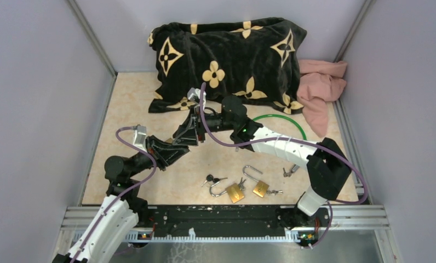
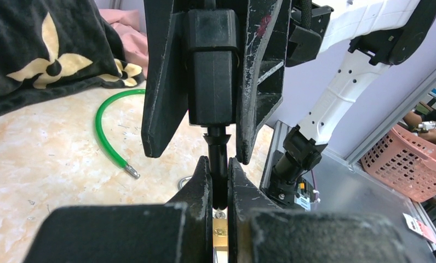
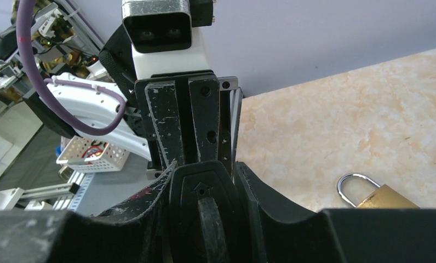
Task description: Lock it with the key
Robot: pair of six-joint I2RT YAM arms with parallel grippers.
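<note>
A black object point(image 2: 213, 87) with a blocky body and a narrow stem stands between my two grippers. From above, my right gripper grips its body; below, my left gripper is shut on the stem. The right wrist view shows the black body point(image 3: 202, 186) with a small arrow mark between the right fingers. Whether it is a key or a lock part, I cannot tell. Two brass padlocks point(image 1: 235, 193) lie near the front edge, with a dark-headed key point(image 1: 209, 178) beside them. Another padlock point(image 3: 387, 198) lies on the table.
A green tube-like cable curves across the table on the right. The black patterned blanket point(image 1: 227, 60) and a pink cloth point(image 1: 317, 93) fill the back. Bare tabletop point(image 1: 221, 156) shows in front of the meeting grippers.
</note>
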